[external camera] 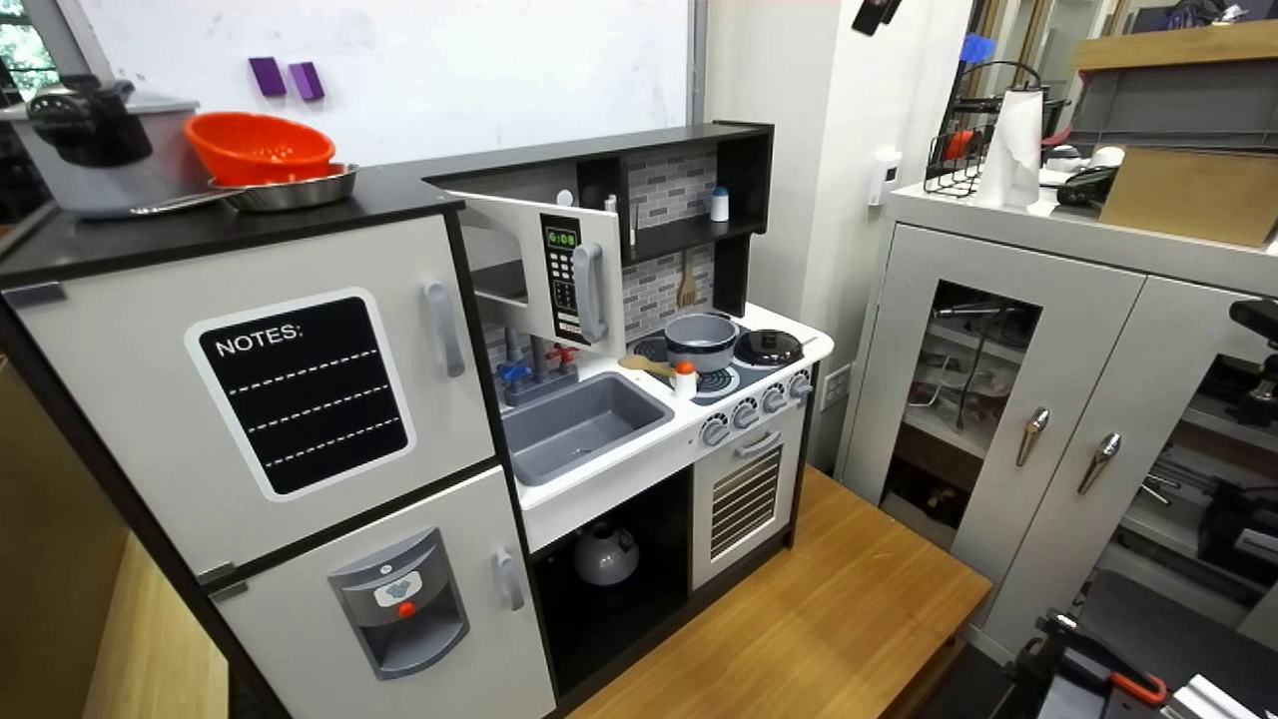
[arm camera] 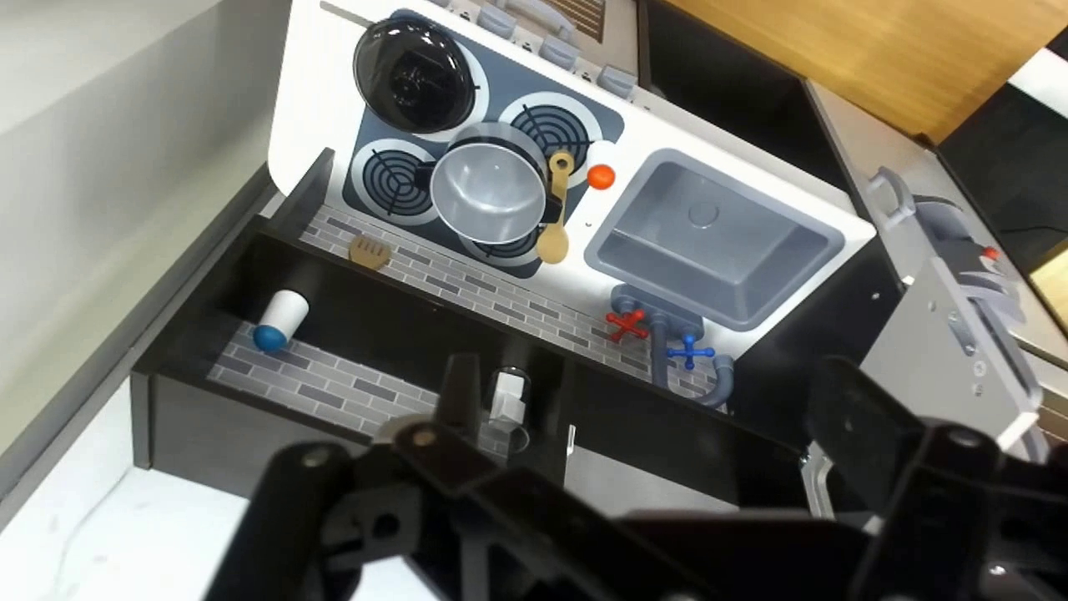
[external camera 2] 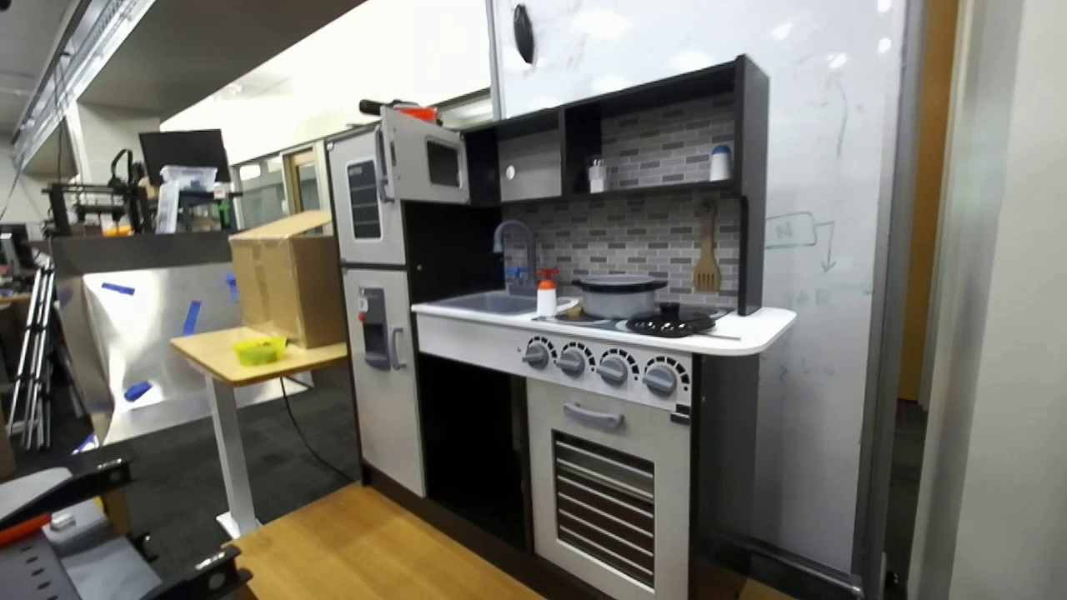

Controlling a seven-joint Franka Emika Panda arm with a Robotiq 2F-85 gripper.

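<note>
High above the toy kitchen, my gripper stands open in the wrist view, its dark fingers (arm camera: 460, 396) wide apart with nothing held between them. Only a small dark tip of it shows at the top edge of exterior view 1. The white microwave door (external camera: 539, 266) is swung open. On the stove sit a grey pot (external camera: 701, 341) and a black lid (external camera: 768, 348). A wooden spoon (arm camera: 553, 242) lies beside the pot, near a white shaker with an orange top (arm camera: 601, 177). A blue-capped shaker (arm camera: 281, 320) and a clear-and-white container (arm camera: 508, 399) occupy the upper shelf.
The grey sink (external camera: 587, 419) is empty. A wooden spatula (external camera 2: 707, 262) hangs against the tiled back wall. On top of the fridge are a red colander (external camera: 259, 146), a metal pan and a large pot. A grey kettle (external camera: 606, 553) stands in the lower opening.
</note>
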